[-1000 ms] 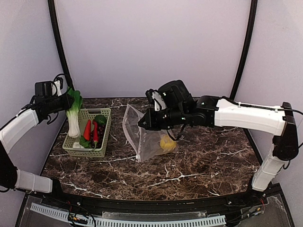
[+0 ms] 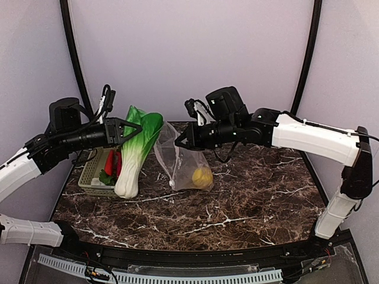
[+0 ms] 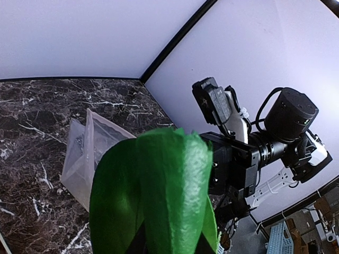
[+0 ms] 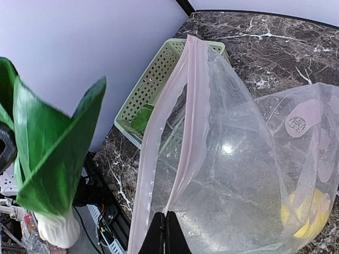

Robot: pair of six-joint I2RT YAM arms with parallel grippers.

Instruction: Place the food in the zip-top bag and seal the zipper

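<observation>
My left gripper (image 2: 127,131) is shut on a tall bok choy (image 2: 131,165), green leaves up and white stalk down, held just left of the zip bag; its leaves fill the lower middle of the left wrist view. My right gripper is shut on the rim of the clear bag (image 4: 222,159), holding it up so the mouth gapes. A yellow round food (image 4: 304,214) lies inside the bag at its bottom.
A green basket (image 2: 89,183) with red peppers (image 2: 109,163) and greens stands at the left, partly behind the bok choy. The marble table (image 2: 254,201) is clear in front and at the right.
My left gripper has carried the bok choy rightward from over the basket to beside the bag. My right gripper and the bag have risen slightly.
</observation>
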